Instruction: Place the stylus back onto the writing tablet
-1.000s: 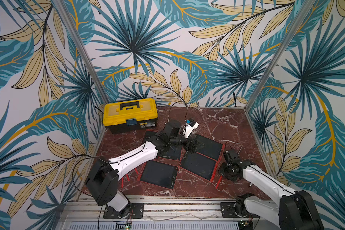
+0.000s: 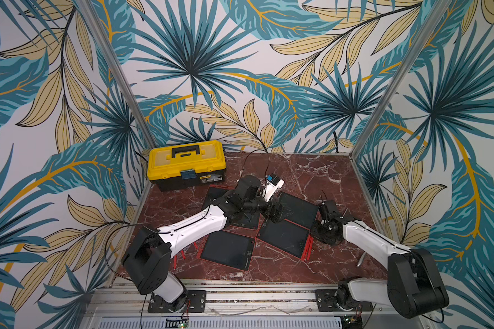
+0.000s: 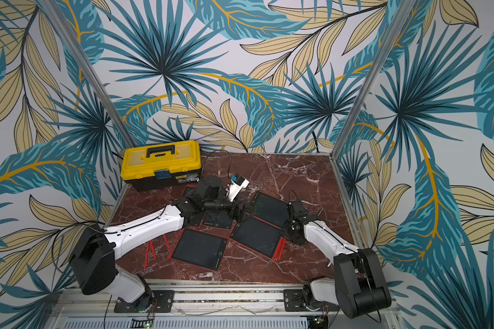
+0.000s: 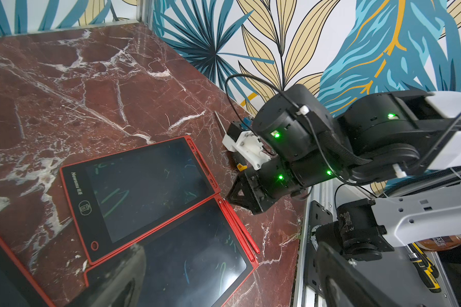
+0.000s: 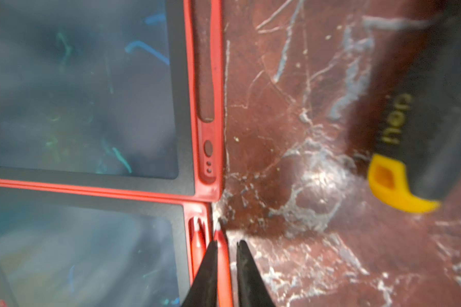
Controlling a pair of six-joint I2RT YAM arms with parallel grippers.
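In the right wrist view, a red stylus (image 5: 223, 273) with a white tip runs between the nearly closed fingers of my right gripper. It lies just outside and along the edge of a red-framed tablet (image 5: 210, 220). That tablet's slot contains another red stylus (image 5: 197, 245). The adjoining tablet (image 5: 181, 122) has an empty slot on its right side. From the left wrist view, the right gripper is low beside the tablet corner. My left gripper hangs over the tablets, its blurred fingers wide apart and empty.
A dark screwdriver with a yellow-ended handle (image 5: 415, 143) lies right of the tablets, close to the right arm. Another tablet (image 2: 226, 250) is at front left, with several red styluses near it. A yellow toolbox (image 2: 186, 164) stands at back left.
My right gripper has moved left and slightly away from the front edge. The stylus near it was slanted and now runs nearly parallel to the tablet's side. The left arm has barely moved.
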